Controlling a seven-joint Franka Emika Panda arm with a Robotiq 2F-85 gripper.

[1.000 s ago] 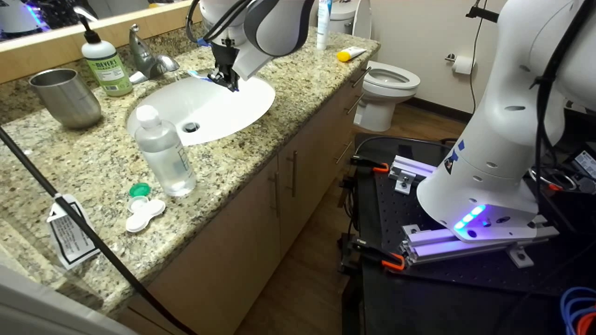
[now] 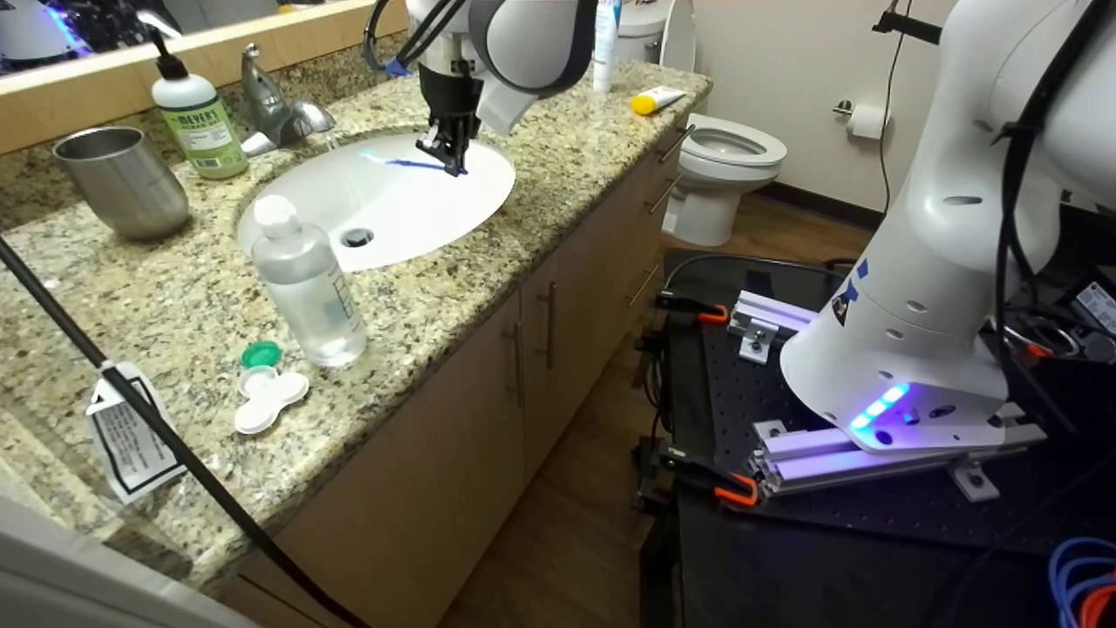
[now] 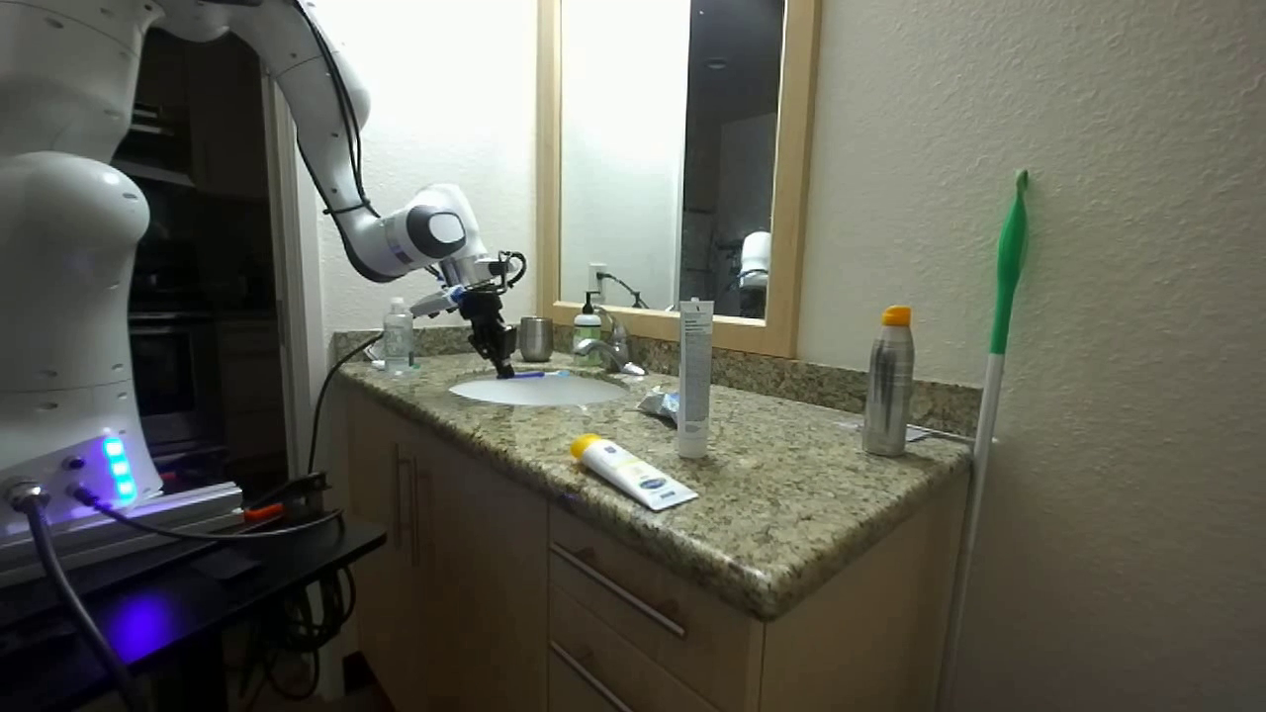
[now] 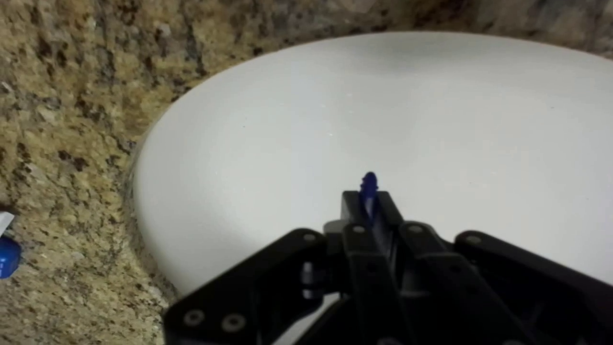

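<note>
A slim dark-blue toothbrush (image 2: pixel 416 163) with a light-blue head hangs over the white sink (image 2: pixel 392 225). My gripper (image 2: pixel 450 157) is shut on it, and in the wrist view the blue handle end (image 4: pixel 369 183) sticks out just past my fingertips. In exterior view 2 the toothbrush (image 3: pixel 541 375) reaches out sideways from the gripper (image 3: pixel 504 368), toward the faucet side. Its head is not visible in the wrist view, where the gripper hangs above the bare basin (image 4: pixel 276 143).
A metal cup (image 2: pixel 124 180), soap bottle (image 2: pixel 202 120) and faucet (image 2: pixel 280 110) stand behind the sink. A clear bottle (image 2: pixel 309 288) and contact lens case (image 2: pixel 272 401) are at its near side. A yellow-capped tube (image 3: pixel 635 471) and an upright tube (image 3: pixel 694 380) occupy the other side.
My gripper has moved right in exterior view 1, carrying the toothbrush. More of the brush now shows over the basin; its head was nearer the sink's back rim.
</note>
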